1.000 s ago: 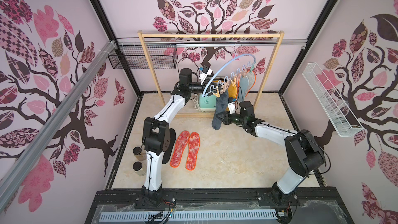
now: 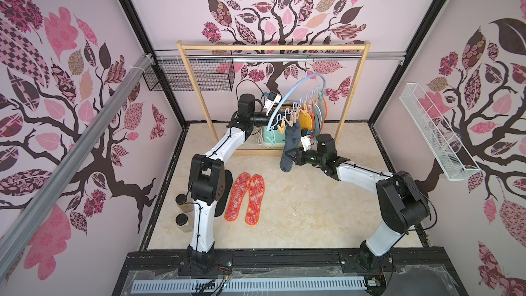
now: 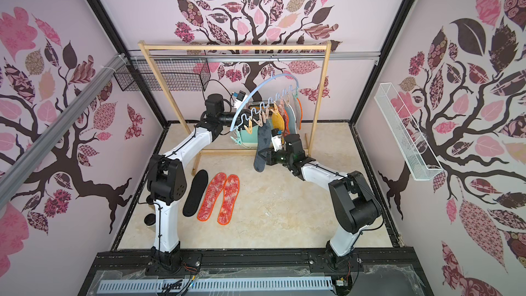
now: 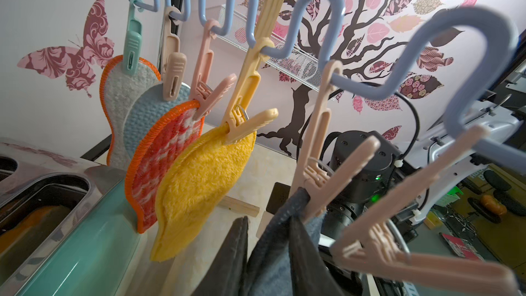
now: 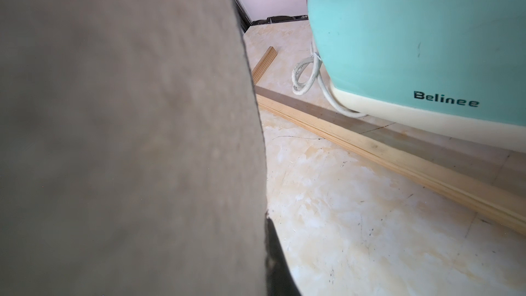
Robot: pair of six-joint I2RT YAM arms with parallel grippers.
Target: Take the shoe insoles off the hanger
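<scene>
A long dark insole [image 2: 293, 142] hangs from the hanger [image 2: 306, 81] by a peg [image 4: 315, 170]. In the left wrist view it shows edge-on, running down between the dark fingers of my left gripper, which is shut on it just below the peg. My right gripper [image 2: 293, 156] is shut at the insole's lower part, by the top views. A blurred grey-brown surface fills the left half of the right wrist view and hides the right fingertips. Further along hang a yellow insole [image 4: 202, 186], a red one [image 4: 169, 159], a blue one [image 4: 148, 120] and a grey one [image 4: 128, 104].
Two red insoles [image 3: 219, 197] and a black one [image 3: 196, 193] lie at the table's left. A turquoise box [image 5: 416, 43] with a white cord stands behind the rack's wooden base bar [image 5: 383, 159]. An empty peg [image 4: 416, 252] hangs nearby. The table's middle is clear.
The hanger has swung left. The rack's frame has shifted slightly left. My right gripper stays in place at the dark insole.
</scene>
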